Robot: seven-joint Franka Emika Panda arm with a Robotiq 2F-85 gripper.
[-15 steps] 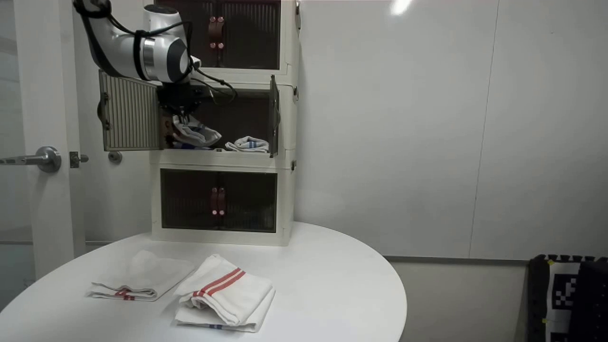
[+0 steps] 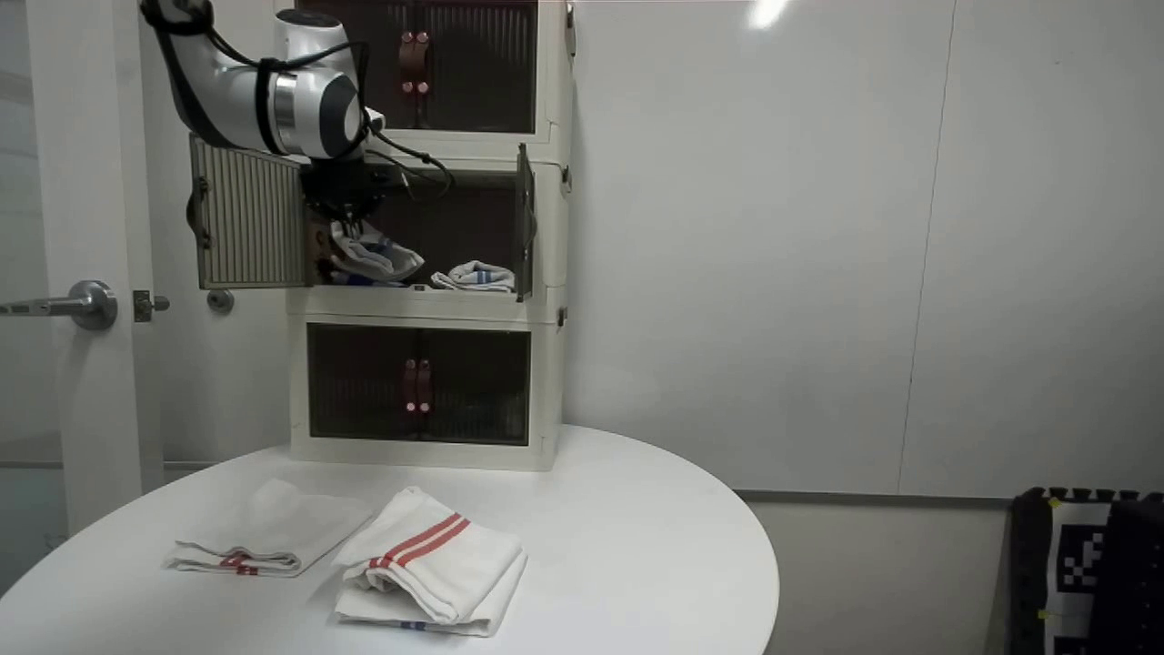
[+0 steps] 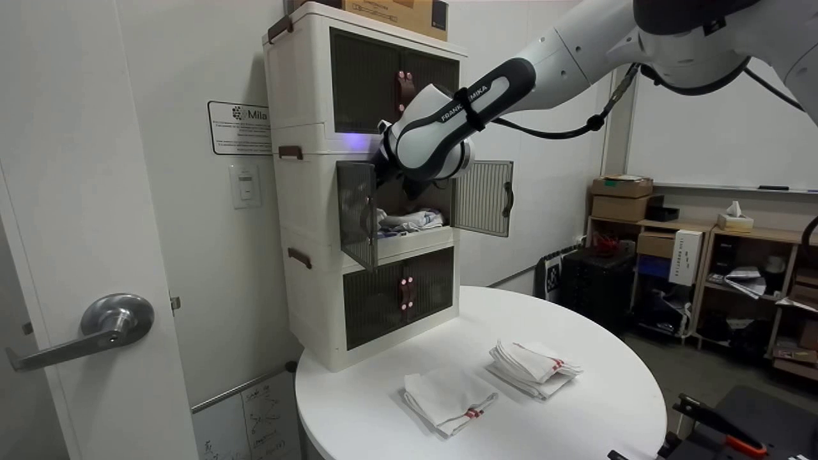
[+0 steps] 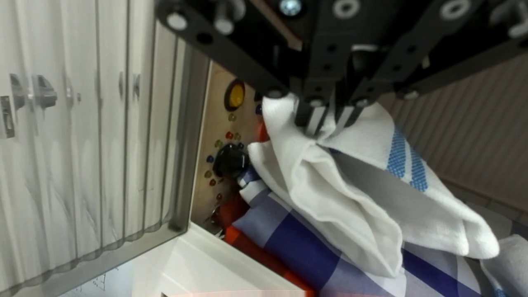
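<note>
In the wrist view, a white towel with blue stripes [image 4: 341, 198] hangs in folds from my gripper, which is shut on its upper part. Beneath it lies a blue and white checked cloth [image 4: 297, 232]. My gripper and the towel are inside the open middle compartment of the white cabinet [image 2: 426, 304], toward its left side. Another folded white towel with blue stripes [image 2: 476, 277] lies on the right of that compartment floor. Two folded towels with red stripes, one to the left [image 2: 289, 524] and one nearer the middle [image 2: 436, 557], rest on the round table [image 2: 655, 524].
The left door [image 2: 251, 218] and right door [image 2: 526, 224] of the middle compartment stand open on either side of the arm. The upper and lower compartments are shut. A patterned box-like item [image 4: 213, 163] stands by the compartment's left wall. The table's right side is bare.
</note>
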